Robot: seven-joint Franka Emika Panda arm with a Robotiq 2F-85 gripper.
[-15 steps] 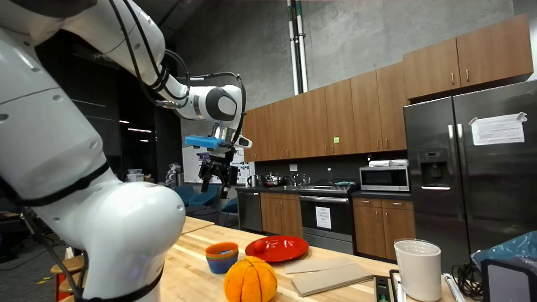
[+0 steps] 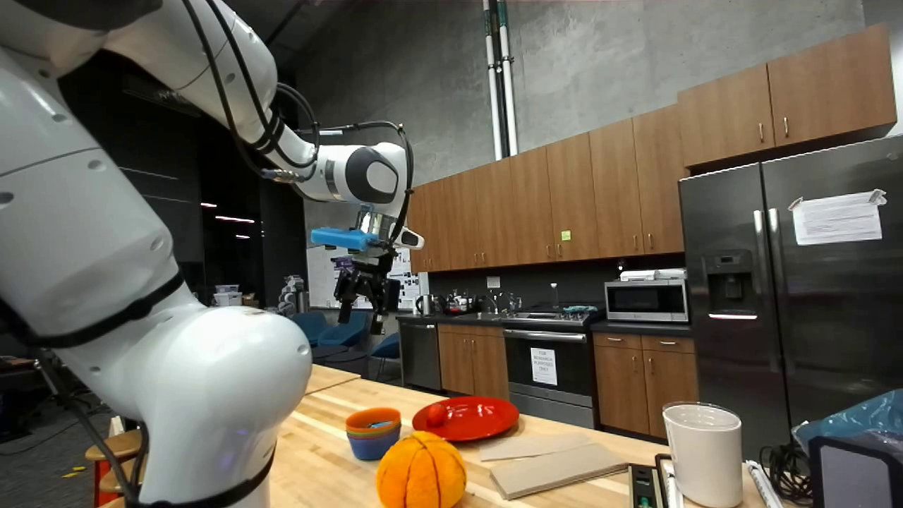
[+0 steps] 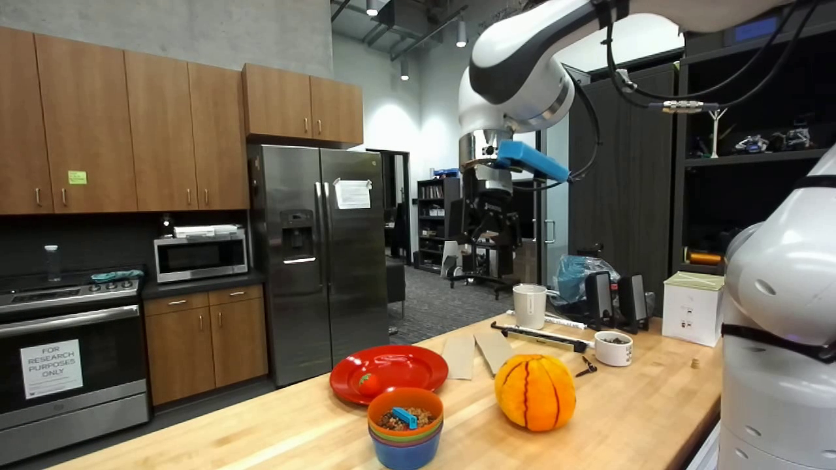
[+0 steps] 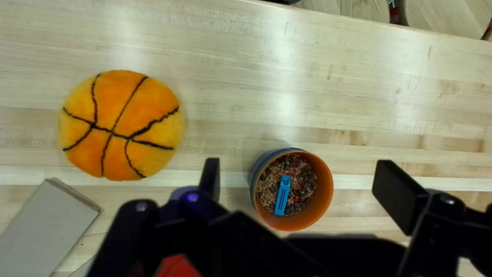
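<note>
High above the table hangs my gripper, its fingers wide apart and nothing between them. Below, in the wrist view, stands a stack of bowls with an orange one (image 4: 325, 184) on top. Grainy brown bits fill that bowl, and a blue clip-like piece (image 4: 282, 196) lies on them. A plush orange basketball (image 4: 120, 124) rests on the table to the left of the bowls. Behind the bowls in exterior view 2 is a red plate (image 3: 427, 364), with a small red tomato-like thing (image 3: 369, 384) on it.
Flat grey-brown boards (image 2: 559, 470) lie beside the plate. A white pitcher (image 3: 530, 305), a small white cup (image 3: 613, 350) and black speakers (image 3: 631, 301) stand toward the table's far right. Bare wooden tabletop (image 4: 369, 106) surrounds the bowls on the side away from the ball.
</note>
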